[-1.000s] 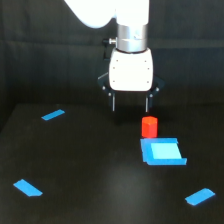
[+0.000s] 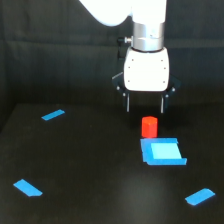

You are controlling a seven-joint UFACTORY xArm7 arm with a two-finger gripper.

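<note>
A small red block [image 2: 149,127] stands upright on the dark table, right of the middle. Just in front of it lies a pale square [image 2: 166,151] framed with blue tape. My white gripper [image 2: 145,104] hangs in the air above the block in this view. Its two thin dark fingers are spread well apart, with nothing visible between them. The fingertips are hard to make out against the black background, and how far they are from the block in depth cannot be told.
Blue tape strips mark the table at back left [image 2: 53,115], front left [image 2: 28,188] and front right [image 2: 200,197]. Bare table [image 2: 90,160] spreads across the left and middle. A dark curtain [image 2: 50,50] closes off the back.
My gripper has shifted to the right, its fingers still apart. The red block and the taped square are where they were.
</note>
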